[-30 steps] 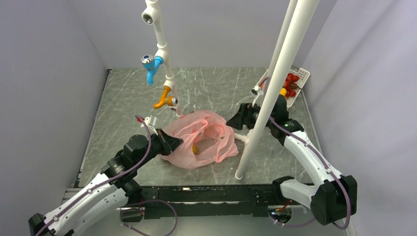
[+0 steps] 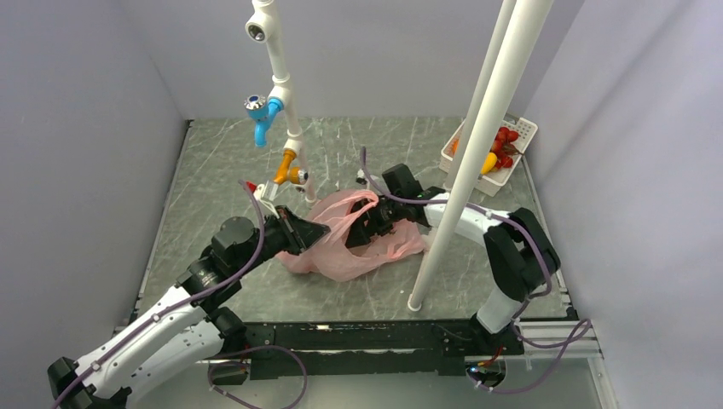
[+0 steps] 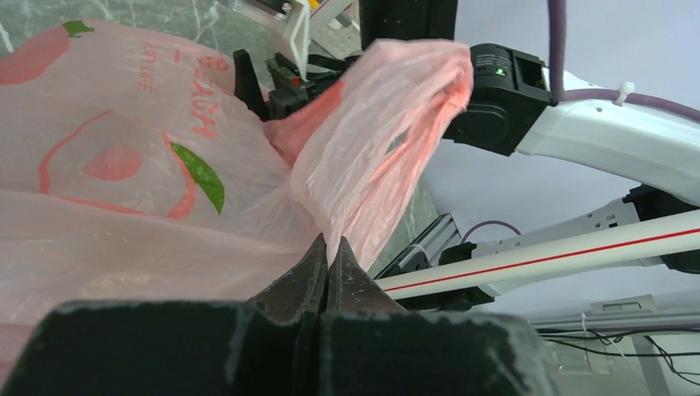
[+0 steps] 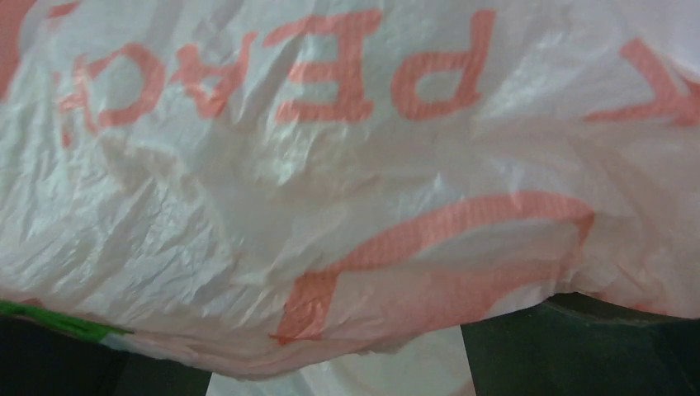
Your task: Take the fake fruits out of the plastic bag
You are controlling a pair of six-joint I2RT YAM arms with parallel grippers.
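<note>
The pink plastic bag (image 2: pixel 332 260) rests on the grey counter, bunched up where it is raised toward my left gripper (image 2: pixel 315 234). In the left wrist view, my left gripper is shut on a thin gathered fold of the bag. My right gripper (image 2: pixel 362 230) reaches into the bag's opening; in the right wrist view its open fingers lie under printed plastic (image 4: pixel 371 206), which hides most of them and whatever is between. No fruit is clearly visible inside the bag.
A white basket (image 2: pixel 522 136) of red and yellow fruits stands at the back right. A white pole (image 2: pixel 448 221) rises beside my right arm. A pipe with blue (image 2: pixel 264 123) and orange (image 2: pixel 286 170) taps stands behind the bag. The left counter is clear.
My right gripper has moved left and down into the bag. My left gripper has moved slightly up and right, lifting the bag's edge; the yellow item seen inside earlier is now hidden.
</note>
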